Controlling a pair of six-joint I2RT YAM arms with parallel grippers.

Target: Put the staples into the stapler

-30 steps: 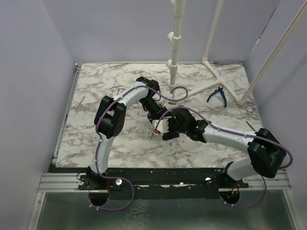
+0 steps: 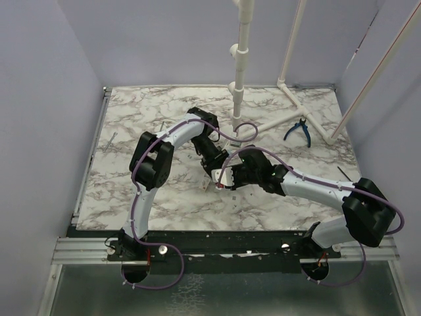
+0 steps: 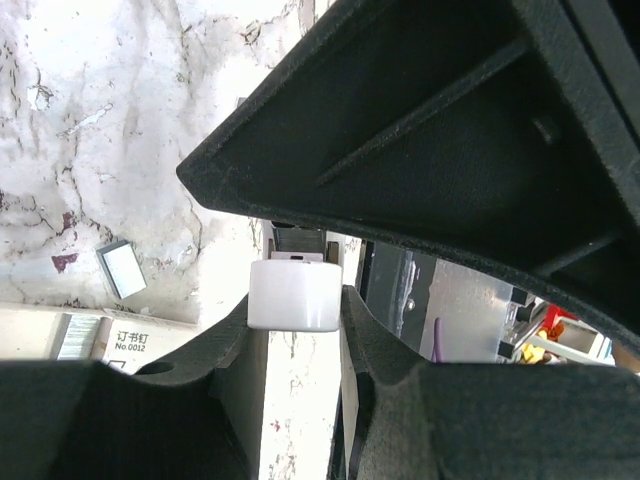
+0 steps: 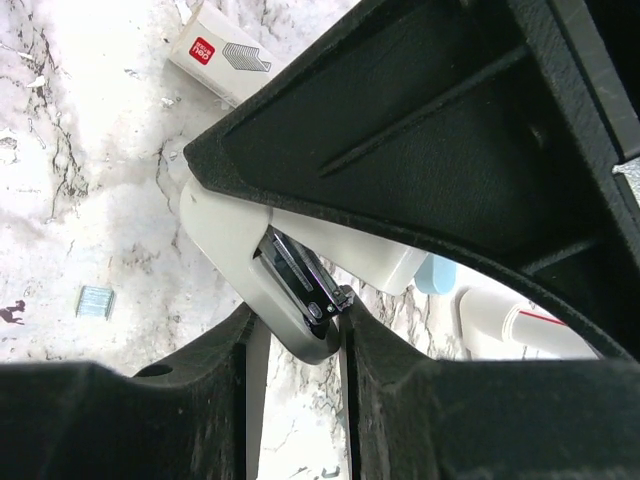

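Note:
My left gripper is shut on the white stapler (image 3: 294, 296), whose end shows between its fingers in the left wrist view. In the right wrist view the stapler (image 4: 225, 230) is opened out, its dark metal channel exposed, and my right gripper is at that channel's end; whether it touches cannot be told. A staple box lies on the marble table, with a small staple strip near it; a similar small strip (image 4: 95, 301) shows in the right wrist view.
Blue-handled pliers (image 2: 297, 130) lie at the right rear. White pipe framing (image 2: 309, 118) stands behind both arms. Thin tools (image 2: 109, 141) lie at the left; the table's left part is mostly clear.
My right gripper and arm have shifted slightly near the centre of the table since a second ago. The left arm looks nearly unchanged.

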